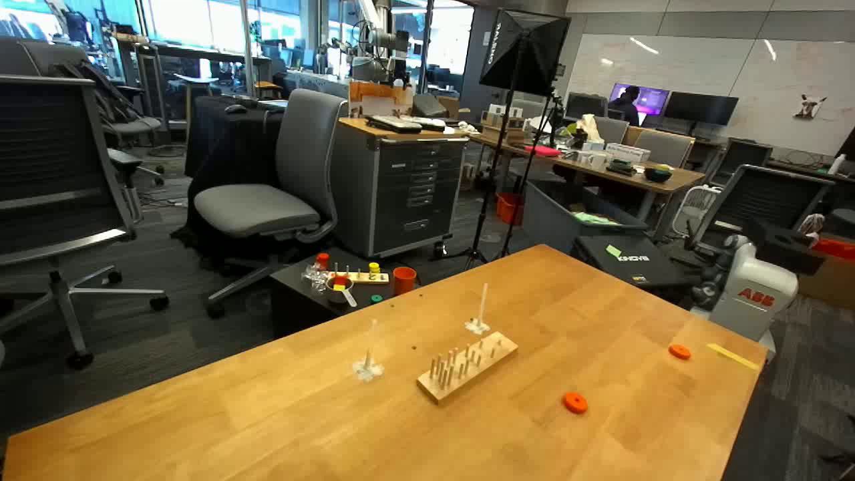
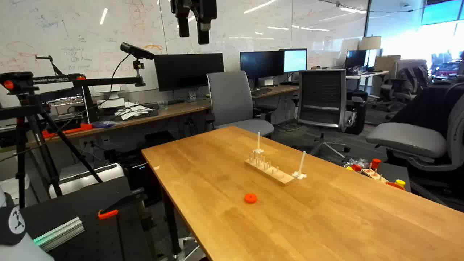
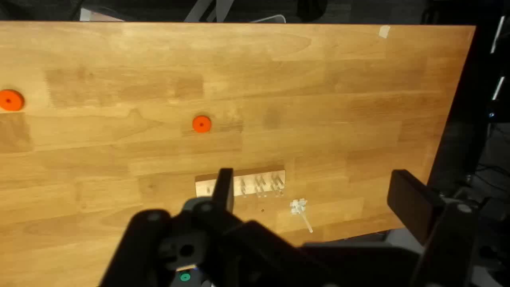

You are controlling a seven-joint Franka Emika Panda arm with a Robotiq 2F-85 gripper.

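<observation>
High above the table, my gripper (image 2: pixel 194 39) stands open with nothing between its fingers; in the wrist view the fingers (image 3: pixel 223 191) are wide apart. An orange disc with a centre hole (image 1: pixel 574 402) lies flat on the bare wood, and a second orange disc (image 1: pixel 679 352) rests nearer the table's right edge. The wooden peg board (image 1: pixel 467 367) carries rows of upright pegs of differing heights. Close to it rise two thin pale rods, one rod (image 1: pixel 482 304) behind its far end and another rod (image 1: pixel 371 345) to its left. One finger hides part of the board in the wrist view.
Much of the wooden table (image 2: pixel 348 217) is bare. Beside it, a low black stand holds a red cup (image 1: pixel 404 280) and a smaller peg board (image 1: pixel 358 277). A camera on a tripod arm (image 2: pixel 108 81) stands at the left of exterior view 2.
</observation>
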